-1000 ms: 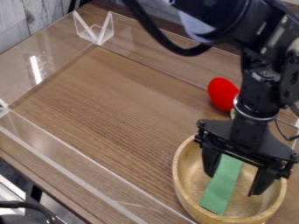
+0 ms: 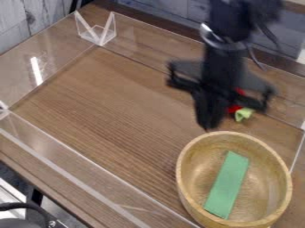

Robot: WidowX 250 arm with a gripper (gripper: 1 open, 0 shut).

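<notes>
My gripper [image 2: 220,89] is high over the middle right, blurred by motion; its fingertips are indistinct and its opening cannot be told. Below it a round tan bowl [image 2: 191,178] holds a green bar [image 2: 226,185], lying lengthwise inside. Behind the gripper, a small red object [image 2: 234,95] and a pale green one [image 2: 243,114] are partly visible.
The wooden table [image 2: 95,107] is clear across the left and middle. A white wire-like object [image 2: 95,27] stands at the back left edge. Dark objects show at the lower left corner.
The gripper has risen and moved back from the bowl, uncovering the green bar, which stays in the bowl. It now hides much of the red object.
</notes>
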